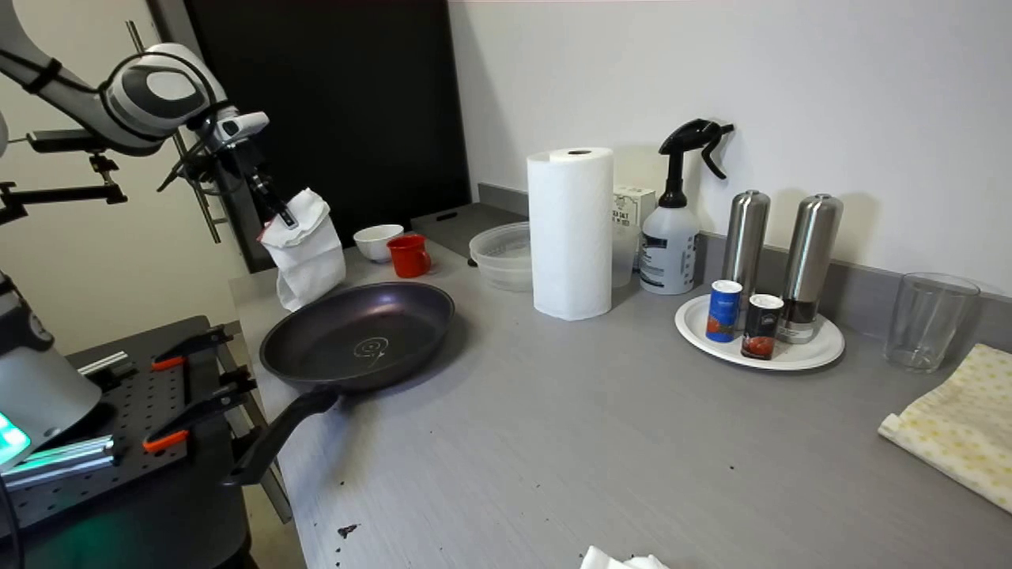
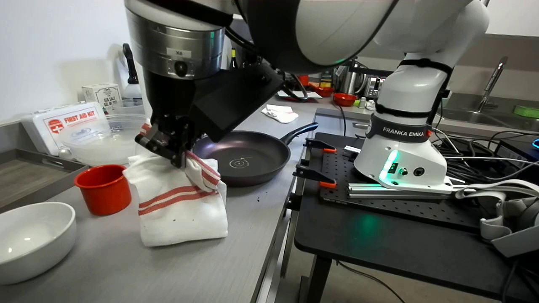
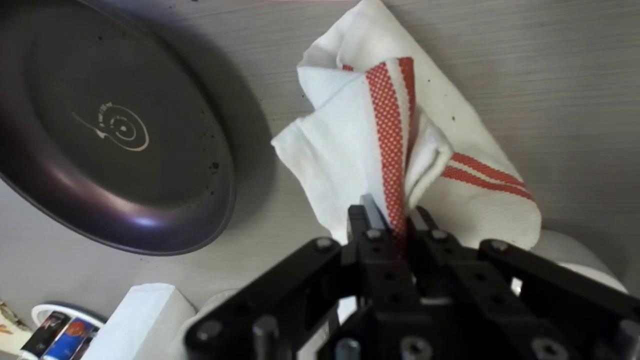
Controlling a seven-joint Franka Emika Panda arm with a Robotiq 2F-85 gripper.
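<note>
A white towel with red stripes (image 2: pixel 184 219) hangs from my gripper, which is shut on a striped fold of it. In the wrist view the towel (image 3: pixel 342 138) fans out ahead of the fingers, bunched at the grip. From the first exterior view, the towel (image 1: pixel 308 256) is just behind the dark frying pan (image 1: pixel 365 332), near the counter's left edge. Whether its lower end touches the counter is hard to tell. The pan (image 3: pixel 120 132) lies empty to the left in the wrist view.
A red cup (image 2: pixel 104 189) and a white bowl (image 2: pixel 35 242) stand close to the towel. A paper towel roll (image 1: pixel 571 237), a clear plastic tub (image 1: pixel 503 256) and a spray bottle (image 1: pixel 670 246) line the wall. The front middle of the counter is mostly clear.
</note>
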